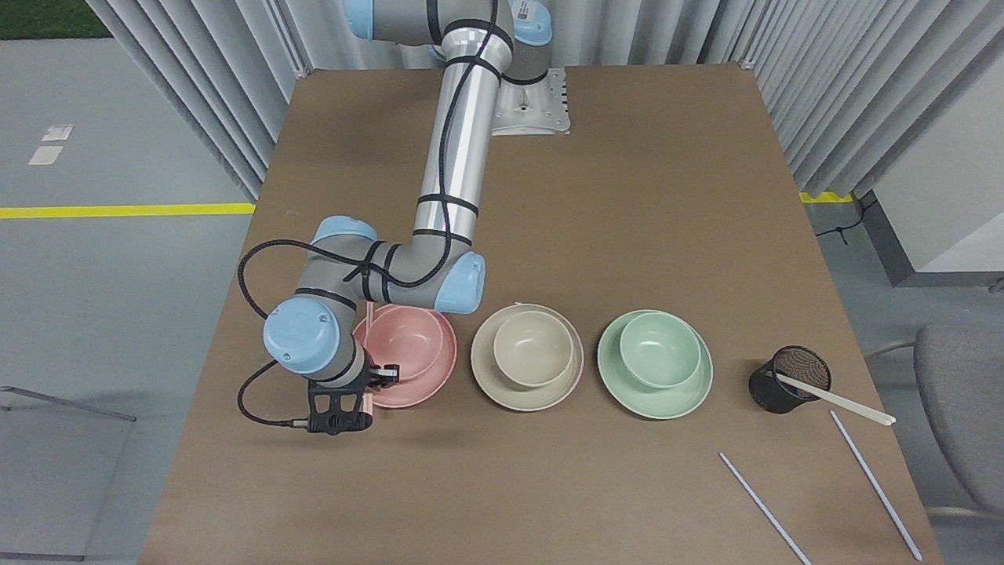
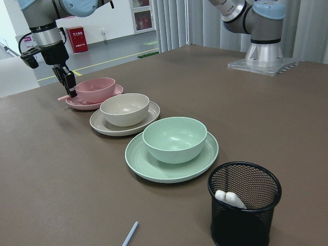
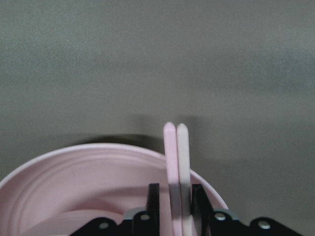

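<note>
In the wrist view a pale pink chopstick and a whitish one (image 3: 173, 184) lie side by side across the rim of the pink plate (image 3: 59, 167). My gripper straddles them, open, with a gap showing beside the left finger; the right finger is close to the lighter stick. The pink bowl (image 1: 406, 340) sits on the plate. In the left view the gripper (image 2: 72, 92) is low at the bowl's left side.
To the right stand a cream bowl (image 1: 532, 344) and a green bowl (image 1: 659, 348), each on a plate. A black mesh cup (image 1: 773, 391) holds white chopsticks; two loose sticks (image 1: 765, 508) lie at the front right. The front middle is clear.
</note>
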